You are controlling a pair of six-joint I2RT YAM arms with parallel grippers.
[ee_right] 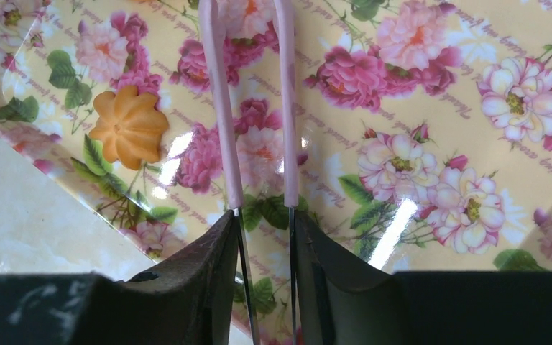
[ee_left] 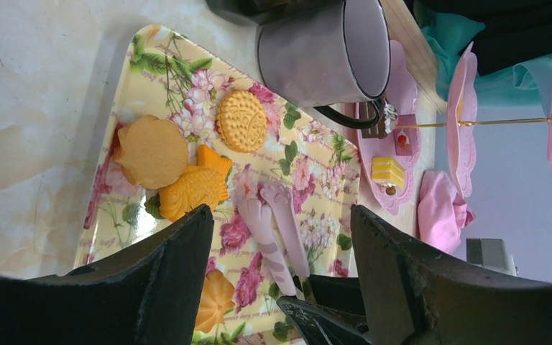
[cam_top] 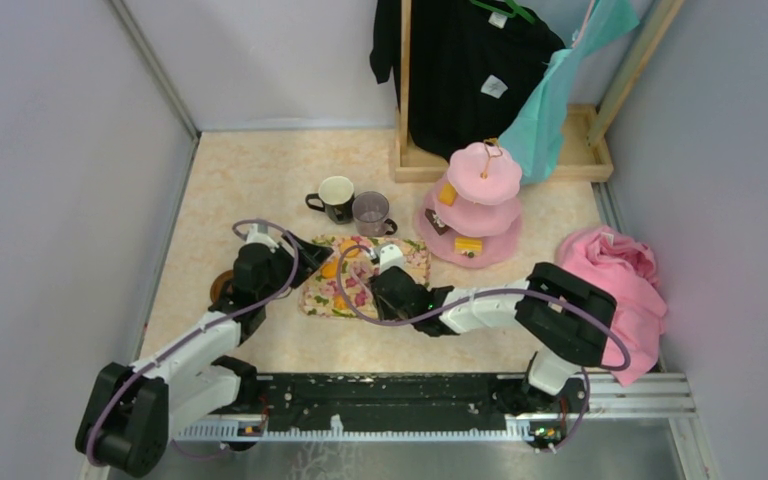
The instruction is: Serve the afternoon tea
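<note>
A floral tray [ee_left: 151, 72] holds several cookies, among them a round one [ee_left: 241, 121], a fish-shaped one [ee_left: 190, 190] and a flower-shaped one [ee_right: 128, 127]. Pink tongs [ee_right: 288, 129] hang over it, their metal end held between the fingertips of my right gripper, which is part open. My left gripper [cam_top: 315, 255] stands open over the tray's left side, nothing between its fingers.
Two mugs [cam_top: 336, 195] stand behind the tray. A tiered pink stand [cam_top: 485, 175] with cake pieces is at right rear. Pink cloth [cam_top: 610, 270] lies far right; a clothes rack is at the back.
</note>
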